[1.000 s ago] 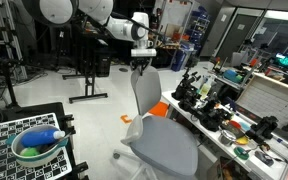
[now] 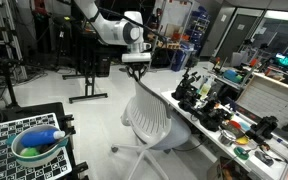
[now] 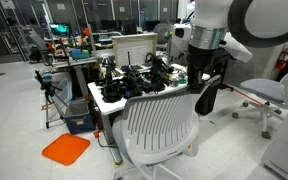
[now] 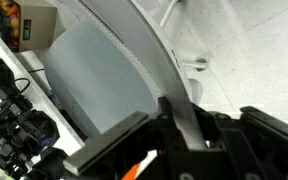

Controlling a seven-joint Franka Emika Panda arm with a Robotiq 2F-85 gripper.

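Observation:
A white-and-grey swivel chair stands on the floor, its backrest facing exterior view 2. My gripper is shut on the top edge of that backrest. In the wrist view the backrest runs between the dark fingers as a pale band from the upper left, with the grey seat beyond it. Exterior view 1 has the gripper at the upper corner of the backrest. The fingertips are small and partly hidden in exterior view 2.
A long table crowded with dark equipment stands close to the chair's seat side. An orange mat lies on the floor. A bowl with items sits at near left. Open floor lies left of the chair.
The chair has swivelled: its seat, wide in view a second ago, has swung back behind the backrest. My gripper has stayed at the top of the backrest, shifting slightly.

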